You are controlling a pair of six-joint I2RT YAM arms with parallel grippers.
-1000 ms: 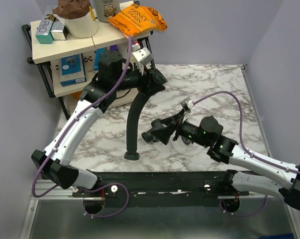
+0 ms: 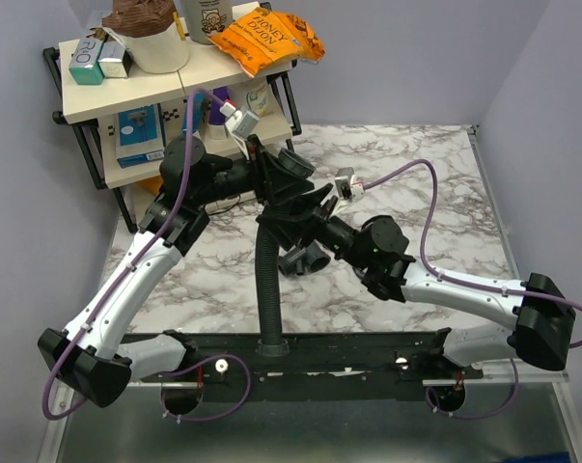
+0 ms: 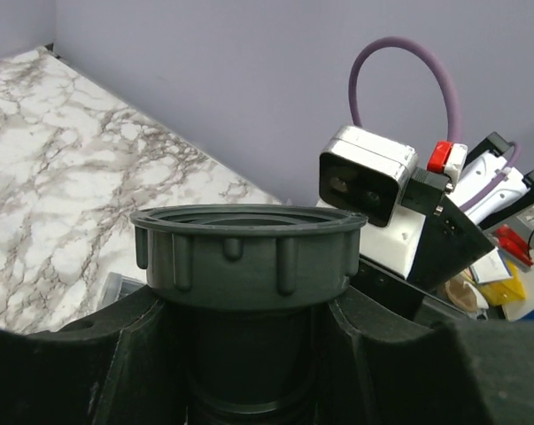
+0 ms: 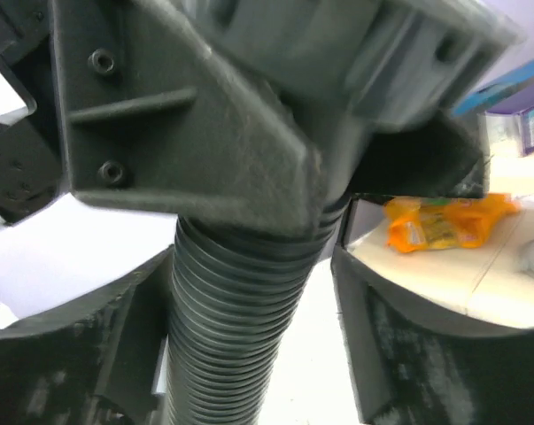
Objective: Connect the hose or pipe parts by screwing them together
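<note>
The dark ribbed hose (image 2: 268, 280) hangs down from my left gripper (image 2: 285, 172), its lower end at the table's front edge. In the left wrist view the hose's wide end collar (image 3: 249, 257) stands upright, its narrower neck between my left fingers, which press it from both sides. Just below, my right gripper (image 2: 292, 214) has come up to the hose. In the right wrist view its fingers (image 4: 413, 345) stand apart on either side of the ribbed part, with a gap showing on the right. Dark pipe fittings (image 2: 304, 259) lie on the table behind.
A three-tier shelf (image 2: 117, 92) with boxes, cups and an orange bag (image 2: 262, 40) stands at the back left, close to my left arm. Marble table (image 2: 426, 183) is clear at the back right. Both grippers are nearly touching each other.
My right gripper has moved up and left to the hose below my left gripper. The left gripper has shifted slightly down and left with the collar; the hose now hangs straighter.
</note>
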